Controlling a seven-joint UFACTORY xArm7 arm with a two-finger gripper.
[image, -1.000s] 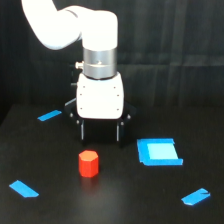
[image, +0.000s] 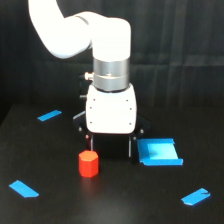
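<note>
A red block (image: 89, 164) with a hexagonal-looking outline rests on the dark table, left of centre. Above and just right of it hangs my gripper (image: 110, 148), pointing down, its two thin dark fingers spread apart. Nothing shows between them. In the picture, the left finger comes down near the block's top; I cannot tell whether they touch. Right of the gripper lies a square (image: 160, 150) outlined in blue, with a pale blue middle.
Blue strips lie flat on the table: one at the back left (image: 49, 115), one at the front left (image: 23, 189) and one at the front right (image: 196, 197). The front middle of the table is bare. A dark curtain hangs behind.
My gripper has shifted right and lower in the picture, with its fingers still apart. The red block and the blue square have stayed in place.
</note>
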